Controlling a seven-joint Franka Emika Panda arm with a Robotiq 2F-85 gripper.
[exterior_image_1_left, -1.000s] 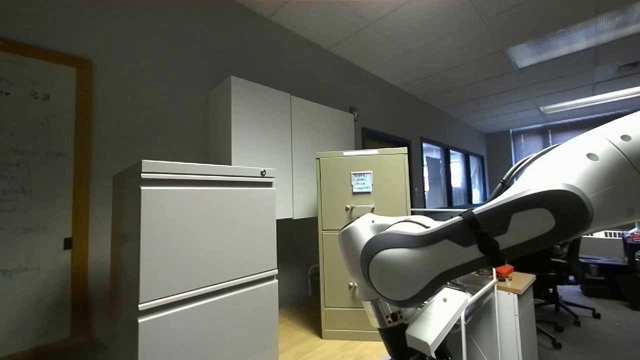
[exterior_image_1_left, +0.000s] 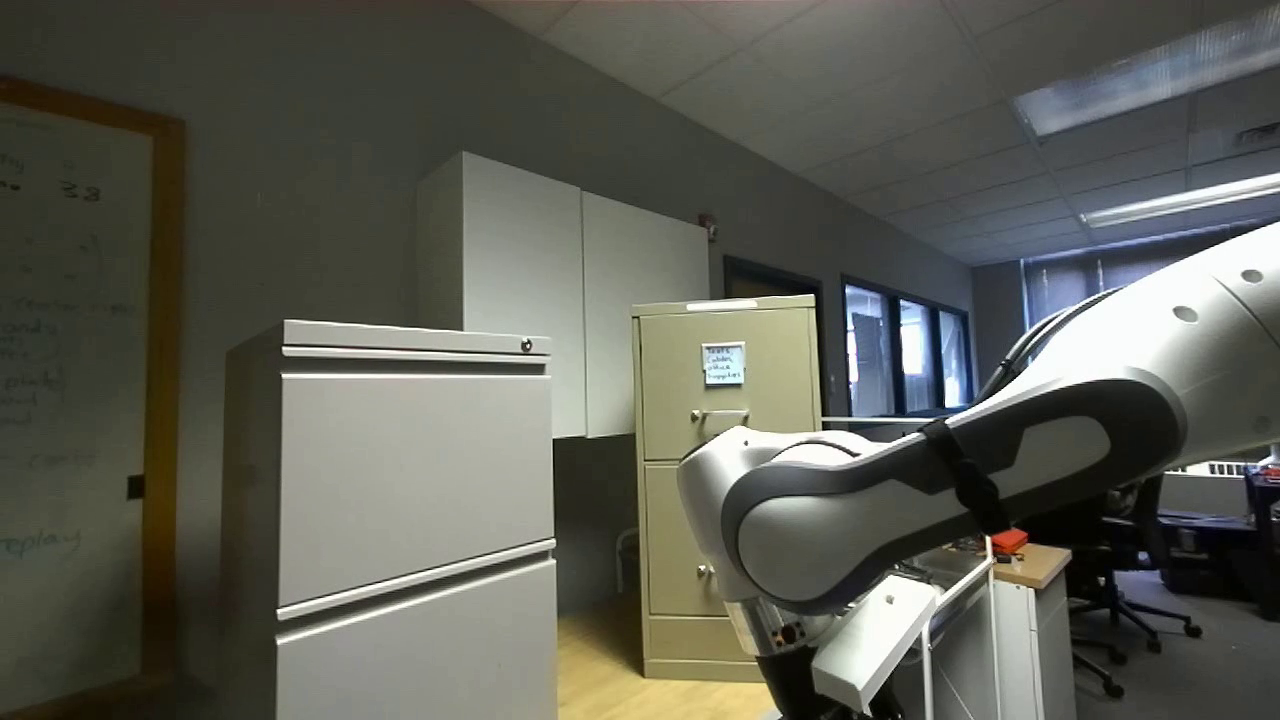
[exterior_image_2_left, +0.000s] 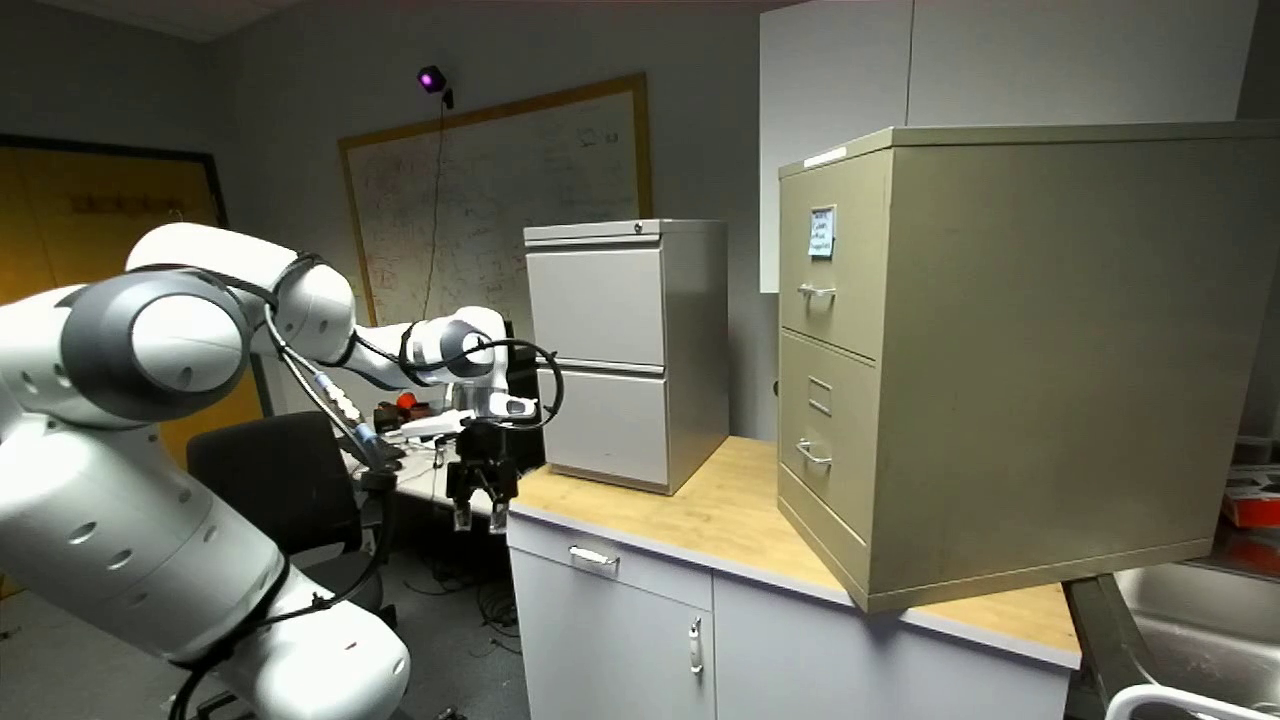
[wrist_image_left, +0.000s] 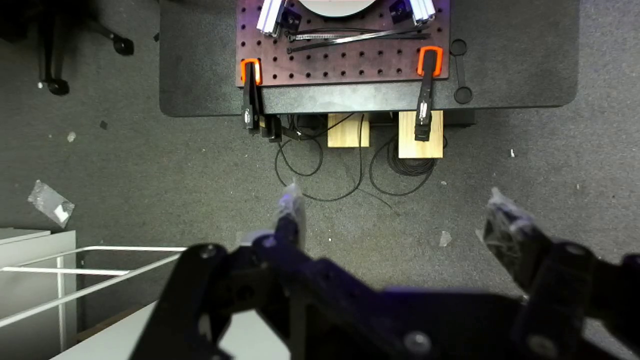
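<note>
My gripper (exterior_image_2_left: 481, 524) hangs pointing down in exterior view 2, left of the countertop's near corner. From the wrist view, its fingers (wrist_image_left: 291, 210) are spread wide, with only floor visible between them, so it is open and empty. A light grey two-drawer cabinet (exterior_image_2_left: 596, 306) stands on the counter, both drawers closed. To its right is a larger tan filing cabinet (exterior_image_2_left: 828, 396), also closed, with silver handles and a handwritten label (exterior_image_2_left: 822, 233) on its upper drawer. In exterior view 1 the gripper's fingertips are out of frame.
Below the wooden countertop (exterior_image_2_left: 732, 504) are white base cabinets with a drawer handle (exterior_image_2_left: 593, 556). In the wrist view, the robot's black base table (wrist_image_left: 510, 66) carries orange-tipped clamps, and a white wire rack (wrist_image_left: 90, 270) lies at lower left. Counter space between both cabinets is bare.
</note>
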